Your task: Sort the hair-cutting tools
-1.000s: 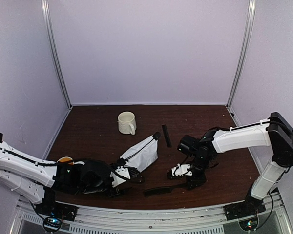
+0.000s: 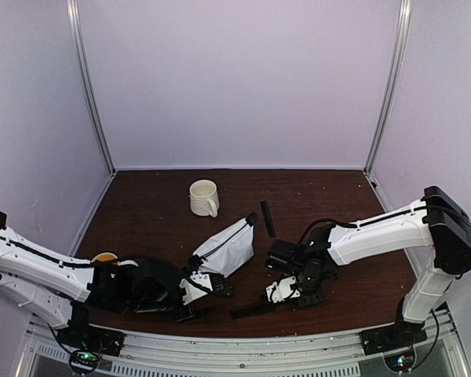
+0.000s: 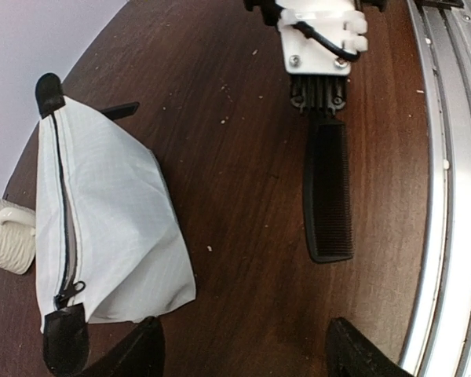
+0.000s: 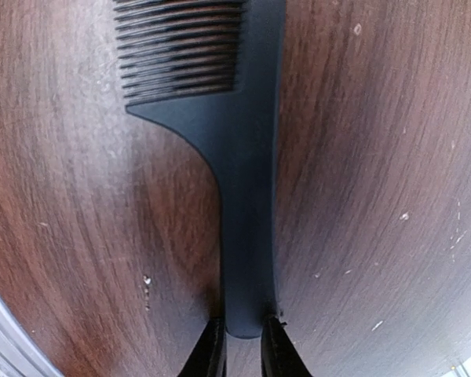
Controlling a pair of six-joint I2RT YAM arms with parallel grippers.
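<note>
A black comb (image 3: 327,192) lies flat near the table's front edge, its handle (image 4: 247,259) reaching between the fingertips of my right gripper, which is part open around the handle's end. A second dark comb (image 2: 267,218) lies farther back, right of a white zippered pouch (image 2: 225,251). My left gripper is open just beside the pouch, its fingertips at the bottom of the left wrist view, nothing visible between them.
A white mug (image 2: 203,200) stands behind the pouch. An orange object (image 2: 104,258) is partly hidden by the left arm. The metal rail (image 3: 432,236) borders the front edge. The back right is clear.
The right arm has moved a little left and toward the front, over the comb's handle end. The left arm and the other objects look unmoved.
</note>
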